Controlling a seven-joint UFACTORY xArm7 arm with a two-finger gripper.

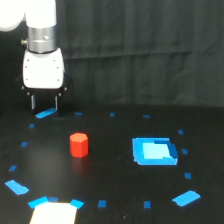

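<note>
A red block (79, 145), six-sided in outline, rests on the dark table left of the middle. To its right lies a flat blue square (138, 156) with a white patch (156, 151) inside it; whether it is a tray or a marked area is hard to tell. My gripper (44, 103) hangs at the upper left, behind the red block and apart from it. Its two dark fingers stand spread, and nothing shows between them.
Small blue marks dot the black table. Larger light-blue strips lie at the left (16, 187) and the right (186, 198). A pale object (53, 213) is cut off by the bottom edge. A dark curtain (150, 60) closes off the back. Between block and square the table is clear.
</note>
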